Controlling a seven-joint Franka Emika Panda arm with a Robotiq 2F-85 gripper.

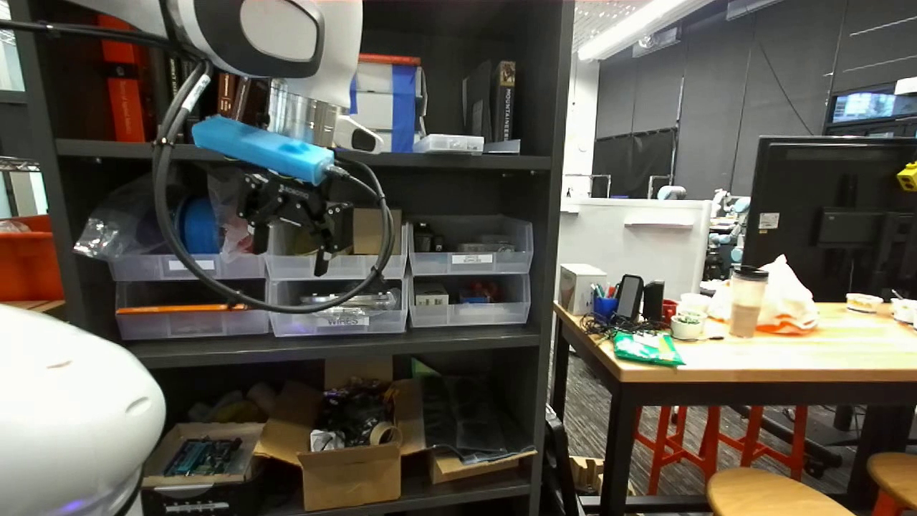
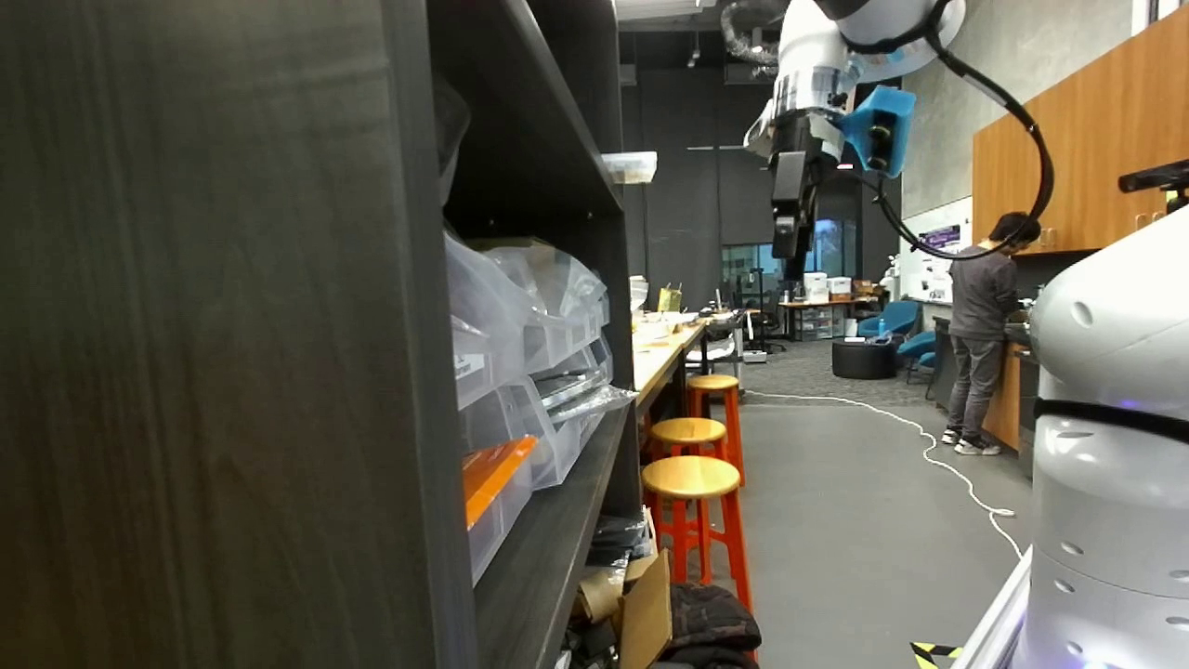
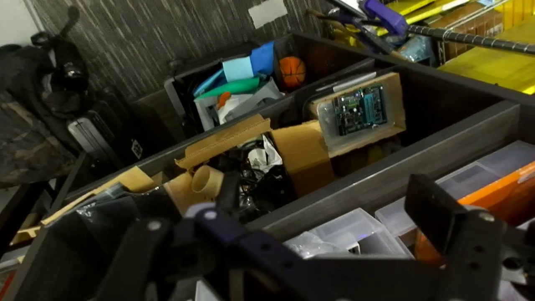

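Note:
My gripper [image 1: 290,249] hangs in the air in front of the dark shelf unit, level with its row of clear plastic bins. Its fingers stand apart and nothing is held between them. In the wrist view the two black fingers [image 3: 426,208] frame a lower shelf and the bins' edges. A clear bin with a label [image 1: 339,318] sits in the lower middle of the row, partly behind the arm's cable. The bin with an orange item [image 1: 189,319] is left of it. From the side, the gripper [image 2: 793,240] shows clear of the shelf.
Below, an open cardboard box [image 1: 352,477] and a tray with circuit boards [image 1: 203,456] fill the bottom shelf. Books [image 1: 125,94] line the upper shelf. A looping black cable [image 1: 163,185] hangs from the arm. On the right stands a wooden table [image 1: 825,348].

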